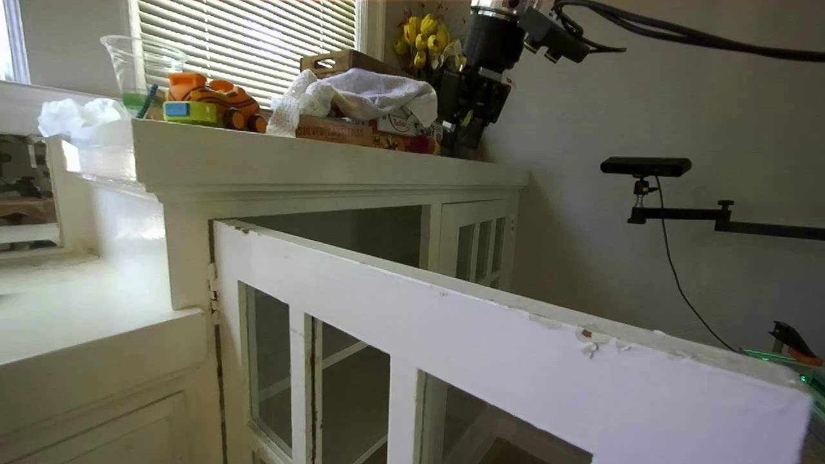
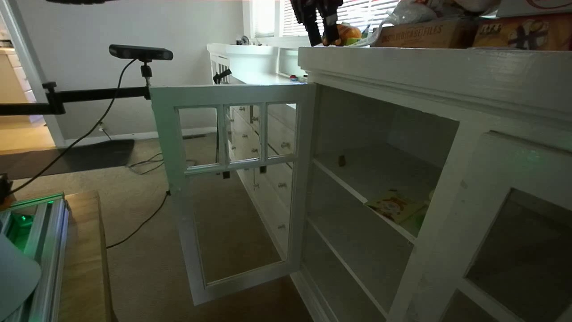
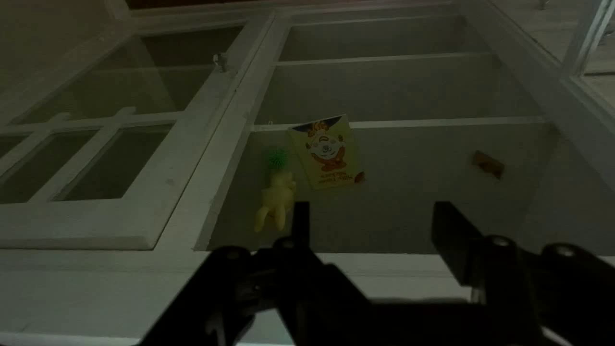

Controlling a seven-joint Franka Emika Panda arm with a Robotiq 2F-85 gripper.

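My gripper is open, its two dark fingers wide apart with nothing between them. In exterior view 1 the gripper points down, by the counter's far end; in exterior view 2 it hangs near the countertop's left end. Below, the cabinet's left door stands swung out. On an upper shelf, the wrist view shows a yellow card with a cartoon figure, a pale yellow toy animal, a green spiky ball and a small brown item. The gripper is apart from all of these.
An orange toy vehicle, a clear cup, boxes and a pale cloth crowd the countertop. The other cabinet door is closed. A camera on a black arm stands off to the side.
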